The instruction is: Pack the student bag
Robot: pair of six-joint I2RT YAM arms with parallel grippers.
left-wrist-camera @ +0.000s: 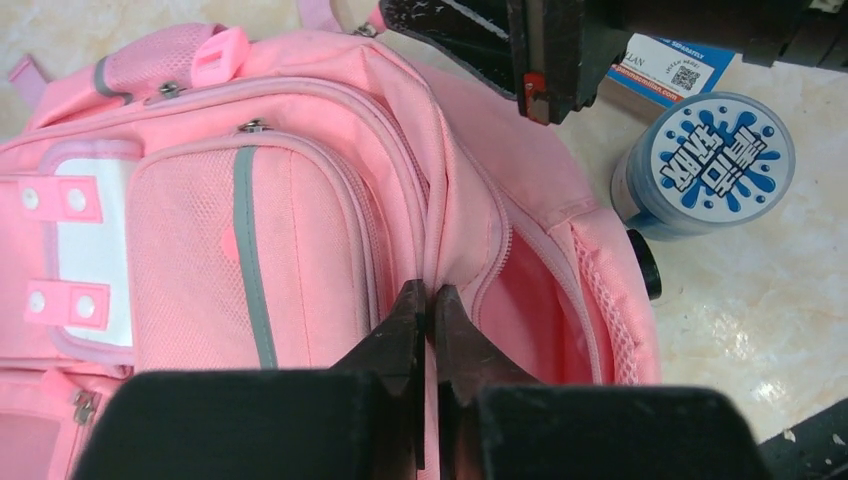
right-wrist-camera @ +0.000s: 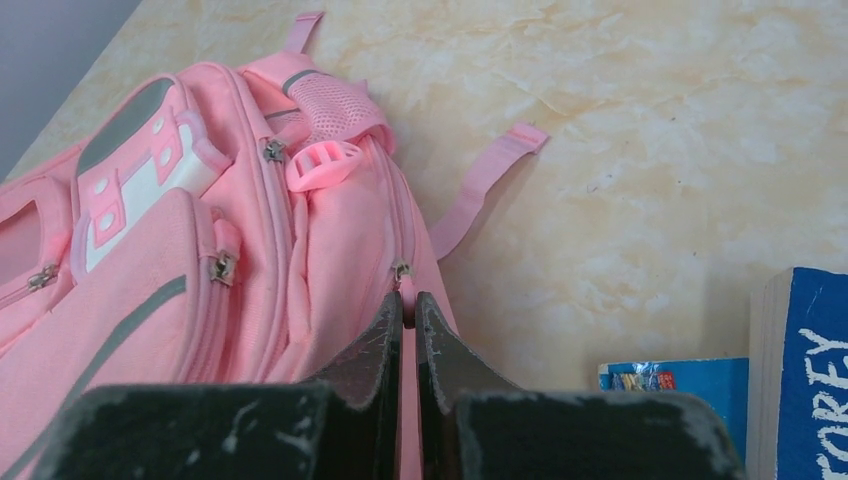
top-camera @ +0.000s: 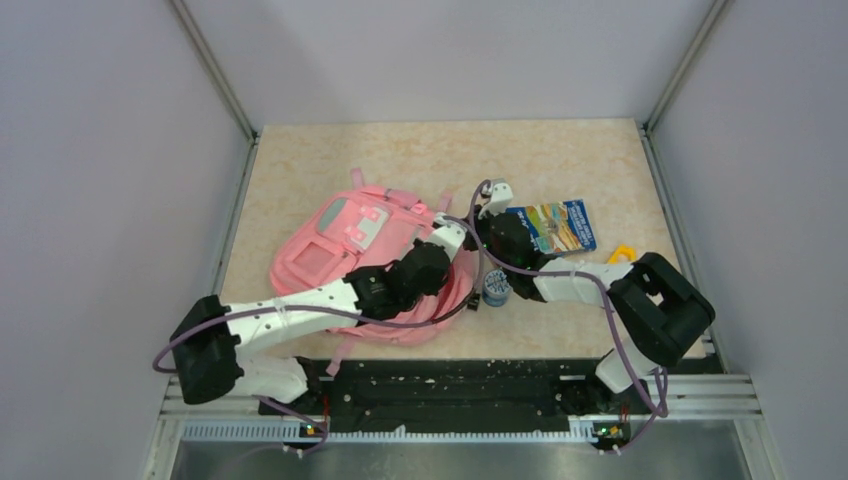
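Observation:
A pink student bag (top-camera: pixel 330 250) lies on its back on the left half of the table. My left gripper is shut on a pinched fold of the bag's pink fabric beside the main zipper. To the right of that fold the bag's opening (left-wrist-camera: pixel 530 310) gapes, its inside partly in view. At the bag's upper right edge my right gripper is shut on the pink zipper pull (right-wrist-camera: pixel 407 287). In the top view both grippers' fingertips are largely hidden by the arms.
A blue-lidded round tub (left-wrist-camera: pixel 720 160) stands close to the bag's right side. Colourful books (top-camera: pixel 558 226) lie right of the right gripper, and a yellow object (top-camera: pixel 622 254) is partly behind the right arm. The table's back strip is clear.

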